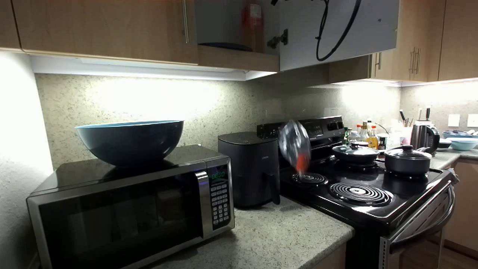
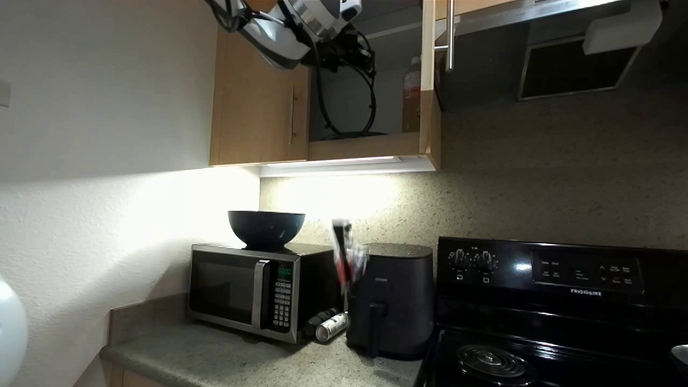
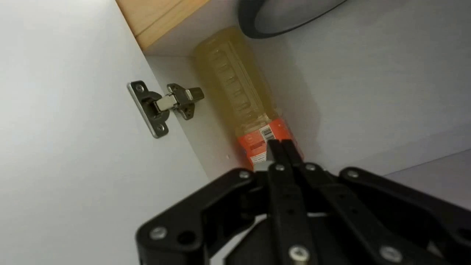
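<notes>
A clear plastic bag with black and red print (image 1: 294, 142) is in mid-air, blurred, below the cupboard. In exterior view 1 it appears in front of the stove's back left; in exterior view 2 the same bag (image 2: 350, 258) shows in front of the air fryer's left side. My gripper is up at the opened cupboard, its two fingers pressed together with nothing between them. Beyond the fingertips, a yellowish bottle with an orange label (image 3: 238, 84) stands in the cupboard corner. The gripper covers the bottle's upper part in the wrist view.
The open cupboard door (image 1: 340, 31) and its hinge (image 3: 165, 106) flank the gripper. A dark round dish (image 3: 251, 20) lies on the shelf. Below are the microwave (image 2: 245, 290) with a blue bowl (image 2: 266, 227), the air fryer (image 2: 393, 296) and the stove (image 1: 358, 192).
</notes>
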